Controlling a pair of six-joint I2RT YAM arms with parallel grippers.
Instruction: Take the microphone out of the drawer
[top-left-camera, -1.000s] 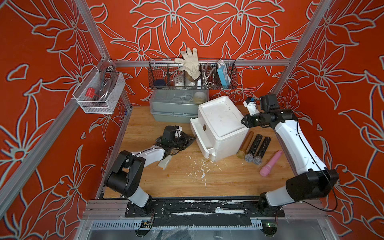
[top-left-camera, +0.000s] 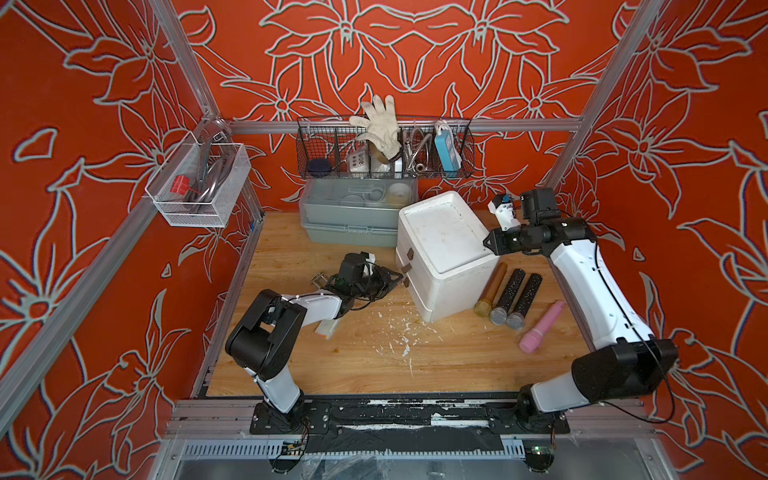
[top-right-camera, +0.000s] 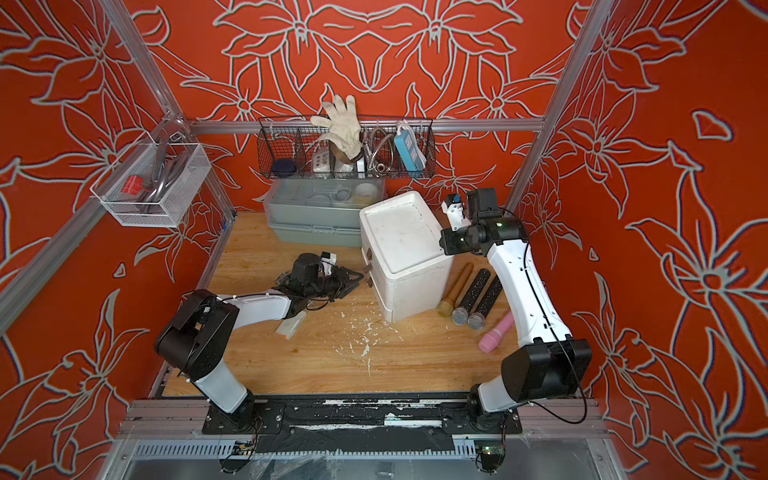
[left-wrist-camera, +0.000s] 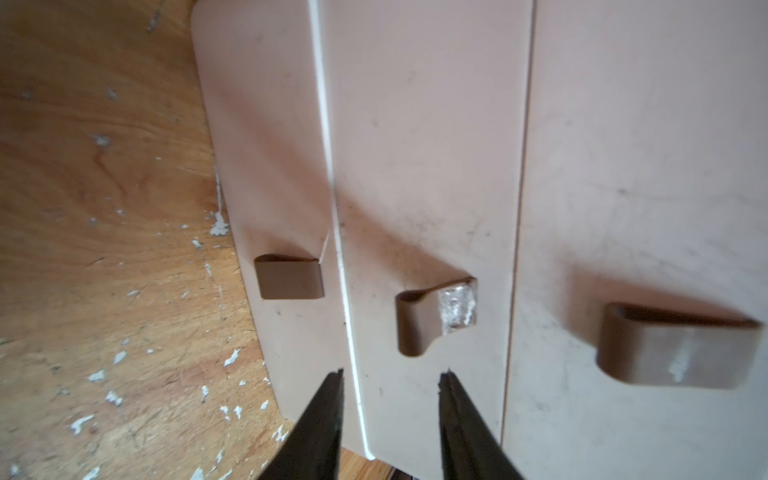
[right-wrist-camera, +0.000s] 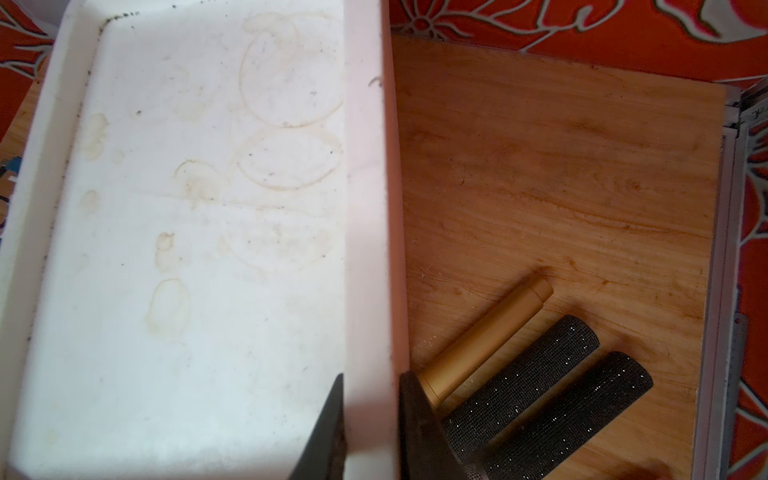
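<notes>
The white drawer unit (top-left-camera: 448, 240) has all its drawers closed; brown pull tabs show on its front, the middle one (left-wrist-camera: 420, 316) bent, in the left wrist view. My left gripper faces the fronts, fingers apart and empty, just short of the tabs. My right gripper is shut on the top rim (right-wrist-camera: 368, 240) of the unit. To the unit's right lie microphones: a gold one (right-wrist-camera: 484, 336), two black sparkly ones (right-wrist-camera: 520, 384) and a pink one (top-left-camera: 541, 326). The inside of the drawers is hidden.
A grey toolbox (top-left-camera: 348, 228) stands behind the unit, under a wire basket (top-left-camera: 320, 144) with a glove. The table front (top-left-camera: 472, 368) is mostly clear, with white flakes near the unit.
A drawer that stood out about a second ago is now closed. My left gripper moved toward the unit. The right arm stays put.
</notes>
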